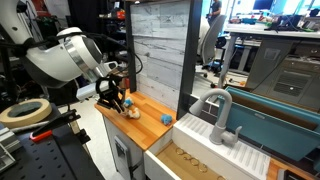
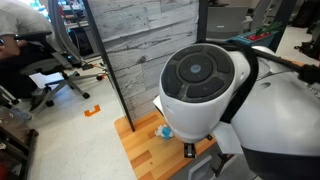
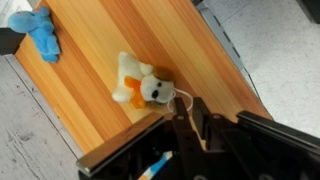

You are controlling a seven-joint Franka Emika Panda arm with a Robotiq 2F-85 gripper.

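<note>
A small white-and-orange plush dog (image 3: 150, 88) lies on the wooden counter in the wrist view, with a thin white loop (image 3: 183, 93) running from it to the fingertips. My gripper is closed on that loop, with the dog's body just ahead of the fingers. In exterior view 1 the dog (image 1: 133, 113) is right beside the gripper (image 1: 122, 110). A blue plush toy (image 3: 42, 32) lies at the upper left of the wrist view. Another blue piece (image 3: 156, 165) shows partly beneath the gripper. The arm hides the dog in exterior view 2.
The wooden counter (image 1: 150, 132) is a narrow strip, backed by a grey plank wall (image 1: 155, 45). To its right are a white sink area with a grey faucet (image 1: 220, 110) and an open wooden drawer (image 1: 185, 165). A blue toy (image 1: 166, 119) sits near the strip's right part.
</note>
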